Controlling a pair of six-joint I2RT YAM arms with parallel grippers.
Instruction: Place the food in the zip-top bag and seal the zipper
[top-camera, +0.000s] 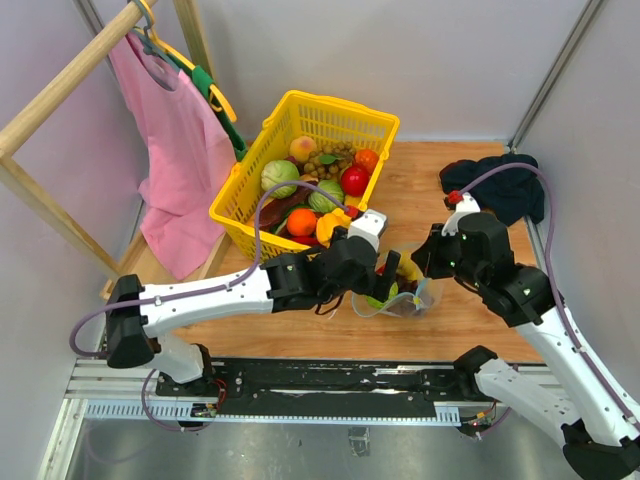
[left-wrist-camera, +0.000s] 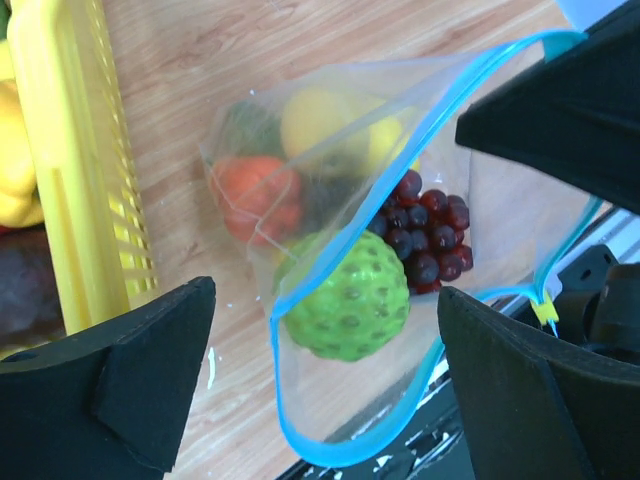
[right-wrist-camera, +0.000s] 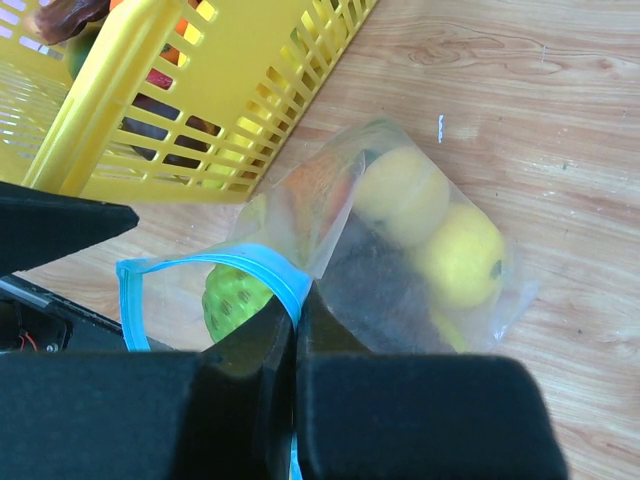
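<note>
The clear zip top bag (left-wrist-camera: 330, 260) lies on the table with its blue-edged mouth gaping. Inside are a bumpy green fruit (left-wrist-camera: 350, 300), dark red grapes (left-wrist-camera: 430, 240), a red item (left-wrist-camera: 255, 198) and yellow fruit (right-wrist-camera: 460, 255). Pinched in my right gripper is the blue rim (right-wrist-camera: 270, 262) of the mouth; the fingers are shut on it. My left gripper stands open above the mouth, its fingers spread to either side and nothing held between them. From the top, the two arms partly cover the bag (top-camera: 412, 300).
Left of the bag stands a yellow basket (top-camera: 345, 112) full of produce, close to the left gripper. A dark cloth (top-camera: 495, 188) lies at the back right. Pink clothing (top-camera: 180, 160) hangs on a wooden rack at left. Table at the front right is clear.
</note>
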